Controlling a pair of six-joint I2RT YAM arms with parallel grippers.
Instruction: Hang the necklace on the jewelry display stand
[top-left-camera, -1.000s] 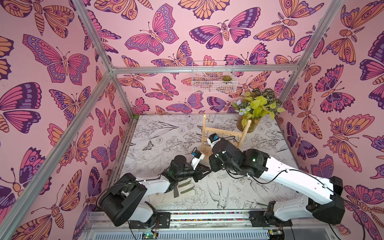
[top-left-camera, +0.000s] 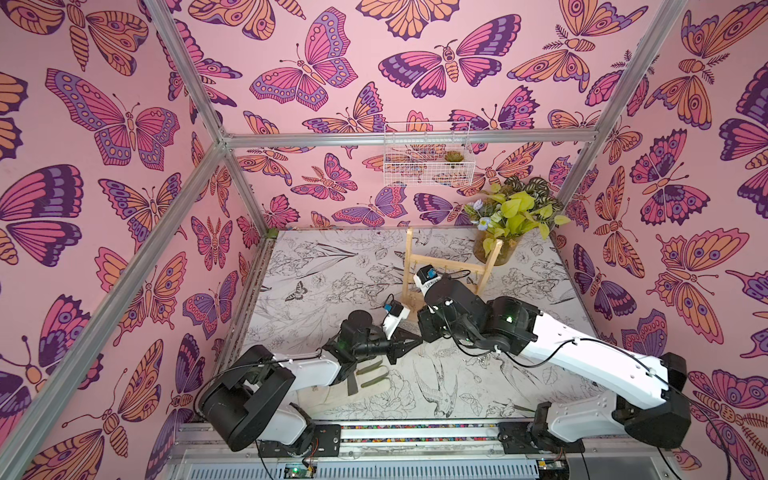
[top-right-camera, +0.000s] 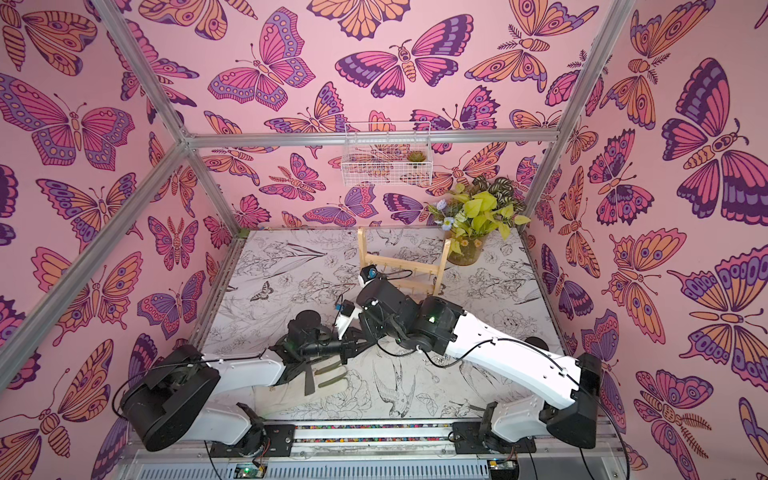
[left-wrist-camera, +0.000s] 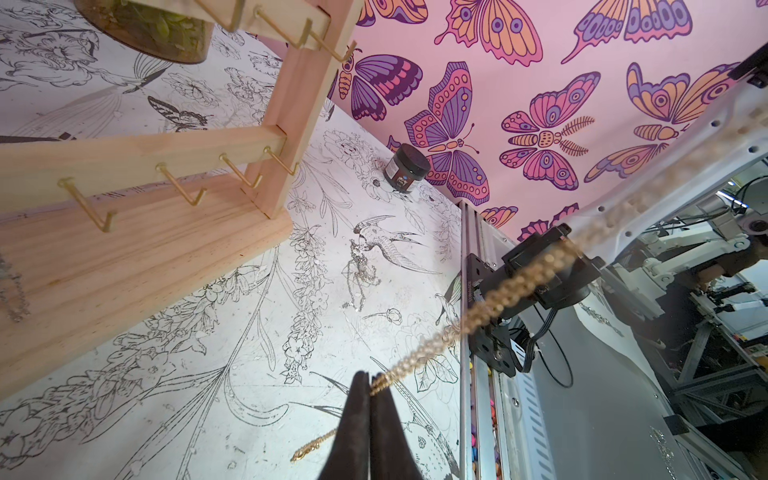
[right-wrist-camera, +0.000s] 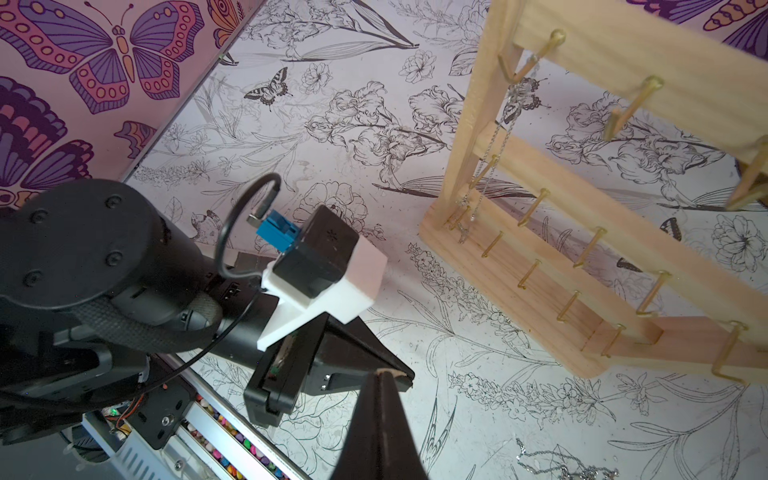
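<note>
A gold chain necklace (left-wrist-camera: 496, 300) runs through the closed fingertips of my left gripper; one stretch rises blurred to the upper right, and a short end hangs out at lower left. In the right wrist view, my right gripper is shut too, with a bit of gold chain (right-wrist-camera: 392, 372) at its tips. The left gripper's black fingers (right-wrist-camera: 352, 368) meet right beside it. The wooden display stand (right-wrist-camera: 482, 88) has rows of brass hooks and stands behind both grippers. Much of the necklace is out of view.
A silver necklace (right-wrist-camera: 465, 228) hangs from the stand's left end. Another silver chain (right-wrist-camera: 564, 464) lies on the table. A dark jar (left-wrist-camera: 406, 168) sits toward the right wall, a potted plant (top-left-camera: 512, 212) behind the stand, and tools (top-left-camera: 372, 376) near the front left.
My left gripper's fingers have gone from open to shut. The right arm looks nearly still, its gripper shut throughout.
</note>
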